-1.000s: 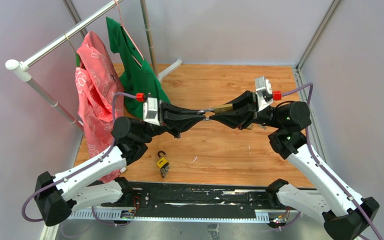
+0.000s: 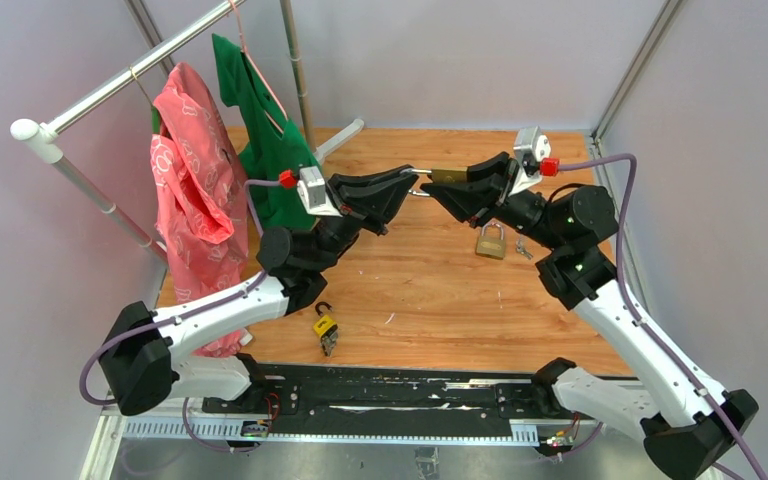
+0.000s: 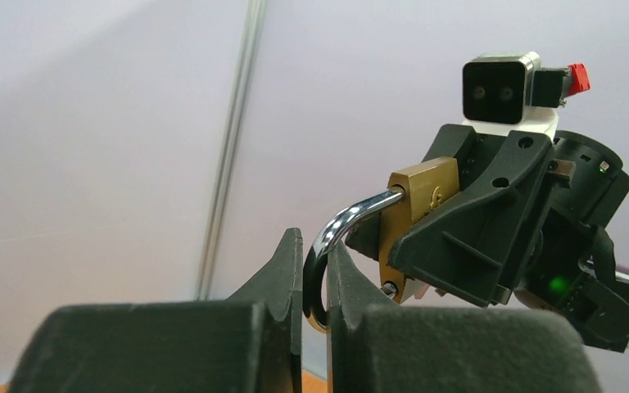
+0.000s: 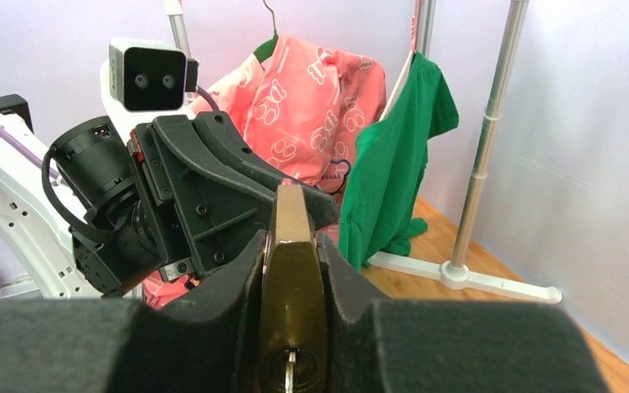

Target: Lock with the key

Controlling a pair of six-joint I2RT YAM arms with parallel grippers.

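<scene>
A brass padlock (image 2: 448, 176) is held up between both grippers. My right gripper (image 2: 450, 184) is shut on its body, which fills the gap between the fingers in the right wrist view. Its chrome shackle (image 3: 348, 214) curves toward my left gripper, whose fingers are shut on the shackle's end. The body (image 4: 293, 270) appears end-on in the right wrist view. I can make out a key in the keyhole of the padlock in my right gripper.
Another brass padlock (image 2: 490, 243) and keys (image 2: 523, 248) lie at the right of the wooden board (image 2: 430, 310). A yellow-labelled lock with keys (image 2: 325, 325) lies front left. A rack with pink (image 2: 195, 210) and green garments (image 2: 270, 160) stands left.
Both grippers, with the padlock between them, have moved toward the back of the board over the last second, uncovering the padlock lying on the right.
</scene>
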